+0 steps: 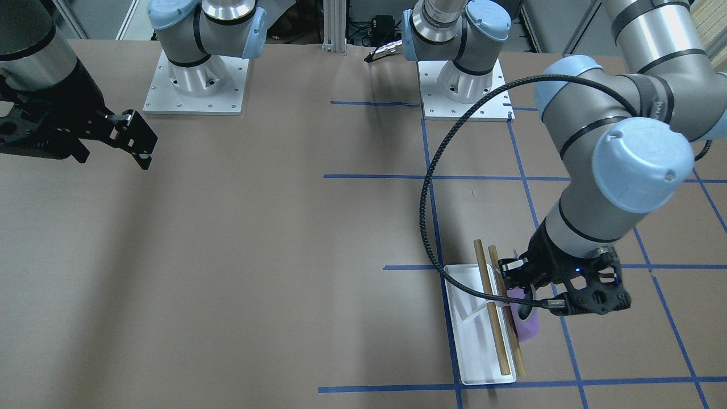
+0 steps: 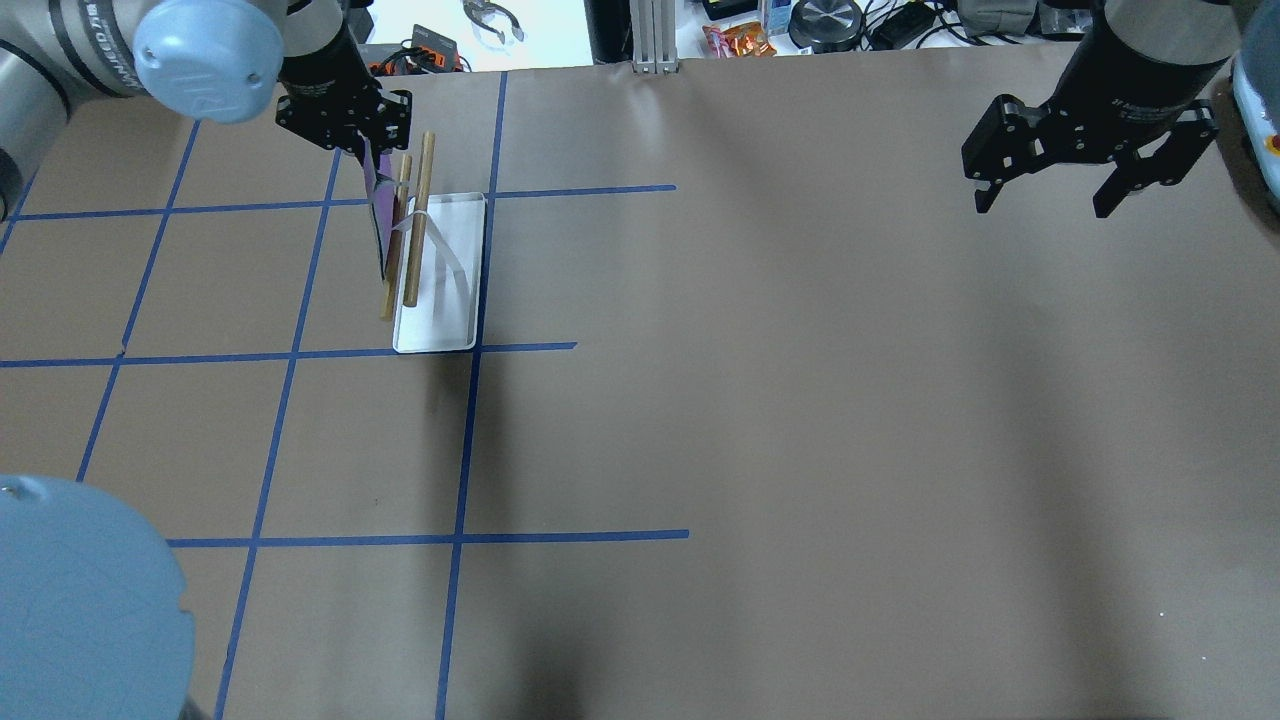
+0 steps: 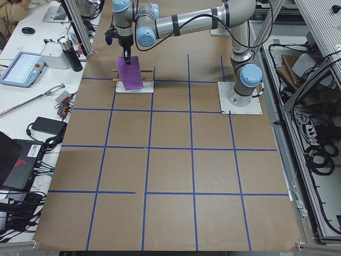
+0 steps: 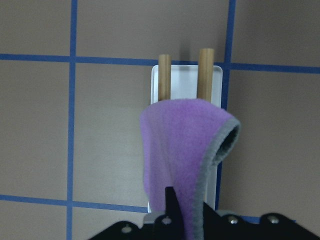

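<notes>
My gripper [image 2: 372, 132] is shut on a purple cloth [image 3: 128, 73] with a grey edge, which hangs from it over a white tray [image 2: 441, 324] with two wooden sticks [image 2: 420, 252] resting lengthwise on it. In the left wrist view the cloth [image 4: 180, 145] covers the middle of the sticks and tray. In the front view the cloth [image 1: 525, 324] hangs just to the right of the sticks, partly hidden by the gripper. Whether it touches them I cannot tell.
Other arms stand around the table, one with a black gripper [image 2: 1086, 156] at the top view's right. The taped grid floor [image 3: 170, 170] and the middle of the table are clear.
</notes>
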